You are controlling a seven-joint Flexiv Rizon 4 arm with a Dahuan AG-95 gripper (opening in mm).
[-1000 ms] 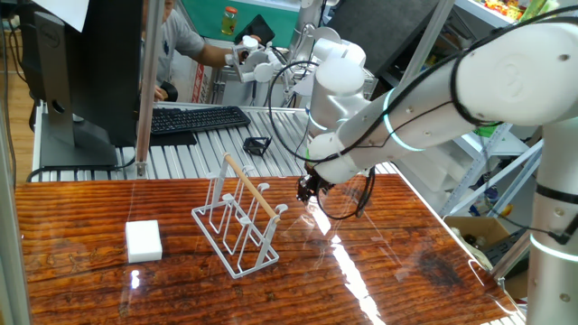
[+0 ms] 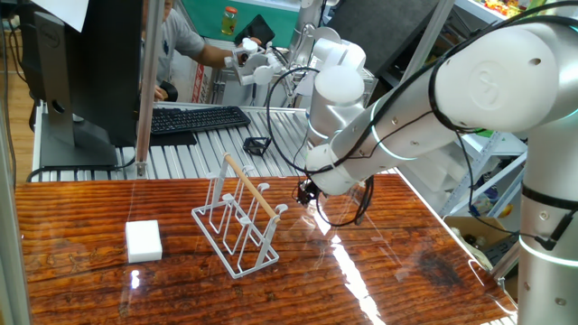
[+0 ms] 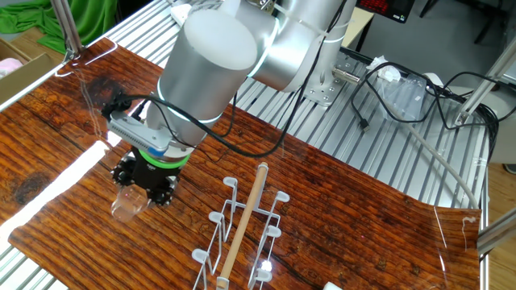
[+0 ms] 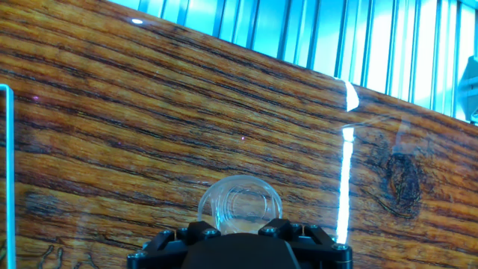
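A clear, see-through cup [image 3: 127, 204] shows at the tips of my black gripper [image 3: 145, 185] in exterior view 2. In the wrist view, the cup's round rim [image 4: 240, 181] appears just beyond the gripper. A finger [image 4: 203, 230] stands on each side of the cup, and the fingers look shut on it. Wood grain shows through its clear wall. Exterior view 1 shows the gripper [image 2: 309, 191] only partly, below the arm's last joint, and the cup cannot be made out there. Its height over the table is hard to judge.
A white wire rack [image 2: 237, 236] with a wooden top bar [image 2: 251, 185] stands beside the gripper on the glossy wooden table [image 2: 81, 289]. A white block [image 2: 143, 241] lies to the left of the rack. Bright glare crosses the table. Loose cables hang along the arm.
In exterior view 1, the upper arm links have shifted slightly and the wrist has moved a little downward. The rack and white block have not moved.
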